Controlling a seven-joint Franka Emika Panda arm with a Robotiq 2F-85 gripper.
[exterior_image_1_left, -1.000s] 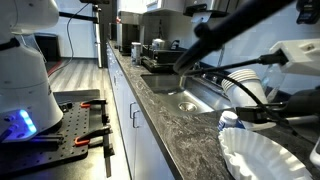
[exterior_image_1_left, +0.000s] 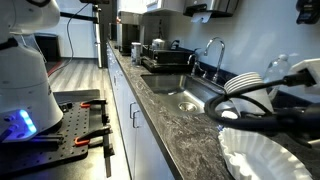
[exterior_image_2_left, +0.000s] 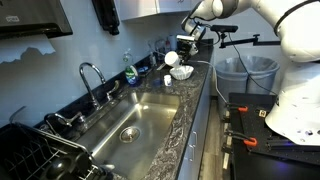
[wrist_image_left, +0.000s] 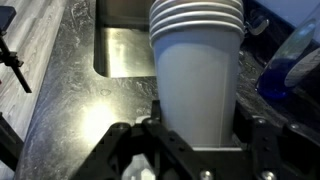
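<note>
A stack of white cups (wrist_image_left: 197, 75) rises between the fingers of my gripper, which is shut on it. In exterior view 1 the stack (exterior_image_1_left: 243, 88) is at the right, raised above the counter and partly covered by a dark cable or arm part. A white fluted bowl (exterior_image_1_left: 240, 146) rests on the counter below and to the right of it. Exterior view 2 shows the stack (exterior_image_2_left: 171, 57) small and far off, just above and left of the bowl (exterior_image_2_left: 181, 72).
A white container with a blue band (exterior_image_1_left: 229, 117) stands beside the bowl. The sink (exterior_image_1_left: 186, 102) and faucet (exterior_image_1_left: 211, 52) lie farther along the counter, with pots (exterior_image_1_left: 160, 45) beyond. In the wrist view a blue bottle (wrist_image_left: 290, 60) is at the right. The counter's front strip is clear.
The dark arm part has swept down and to the right in exterior view 1. The stack shows there near where it was a second ago.
</note>
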